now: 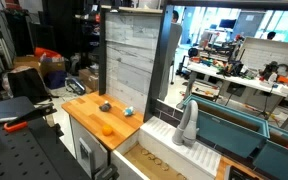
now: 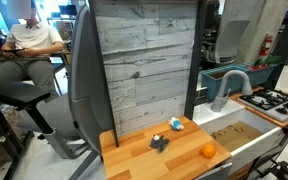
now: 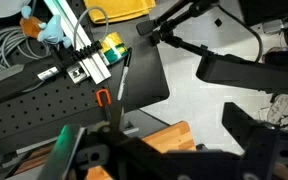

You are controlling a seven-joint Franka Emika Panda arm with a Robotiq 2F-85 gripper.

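In the wrist view my gripper has its two dark fingers wide apart, with nothing seen between them. Beyond them show a patch of orange wood and the grey floor. The wooden counter (image 2: 134,160) carries a round orange item (image 2: 208,151), a small dark item (image 2: 161,143) and a small blue-and-white item (image 2: 176,124). In exterior view 1 the orange item (image 1: 107,129) lies nearest the counter's front, apart from the others. I cannot make out my gripper in either exterior view.
A grey faucet (image 2: 220,93) rises behind an open, light wooden drawer or basin (image 1: 169,165). A plank-patterned panel (image 2: 149,70) backs the counter. A black table (image 3: 44,110) holds cables and tools. Someone sits (image 2: 34,45) at the back left.
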